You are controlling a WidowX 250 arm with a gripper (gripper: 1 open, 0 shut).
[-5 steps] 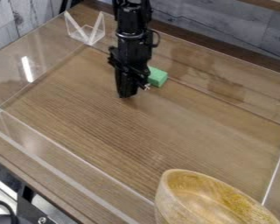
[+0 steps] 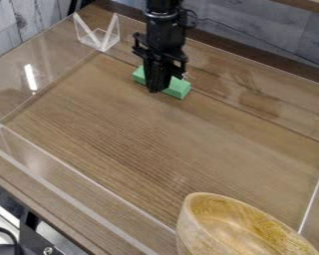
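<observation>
The black robot arm hangs over the back middle of the wooden surface, its gripper (image 2: 155, 78) low beside a green block (image 2: 175, 88). The block lies partly behind the fingers. Whether the gripper holds it or is open cannot be made out at this size.
A yellow bowl (image 2: 235, 234) sits at the front right. The middle and left of the wooden surface (image 2: 109, 149) are clear. Raised edges border the back and sides, with clear plastic pieces at the left.
The gripper has moved back. The green block still sits in the same place, with more of it now showing around the gripper's tip.
</observation>
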